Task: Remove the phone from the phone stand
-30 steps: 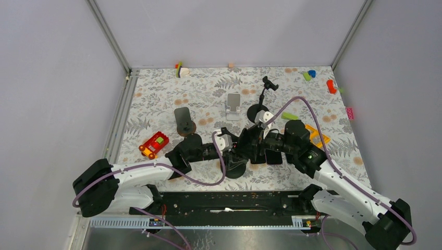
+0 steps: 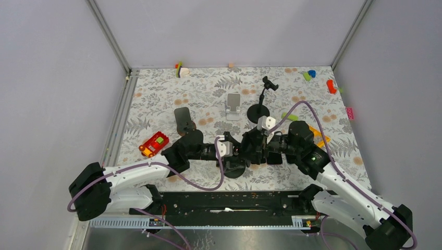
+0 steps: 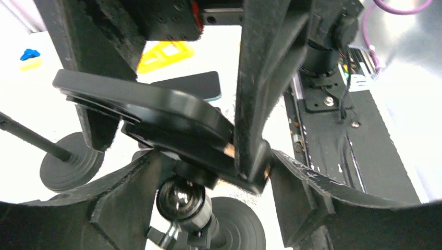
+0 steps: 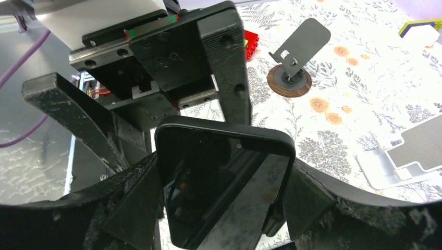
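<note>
The two grippers meet over the near middle of the table, at a stand with a round black base (image 2: 235, 172). In the right wrist view the black glossy phone (image 4: 208, 179) spans the space between the fingers of my right gripper. The left wrist view has the phone (image 3: 151, 101) almost edge-on, above the stand's ball joint (image 3: 182, 200). My left gripper has its fingers on both sides of the phone and stand head; the right gripper's fingers cross in front. Overlap hides whether either pair presses on the phone or on its holder.
A phone holder on a wooden base (image 2: 183, 121), a white stand (image 2: 233, 106) and a tall black stand (image 2: 258, 112) occupy the middle and back. Toys, including a red truck (image 2: 154, 144), lie near the edges. Dark phones (image 2: 273, 158) lie beside the right gripper.
The left gripper now covers more of the stand's round base.
</note>
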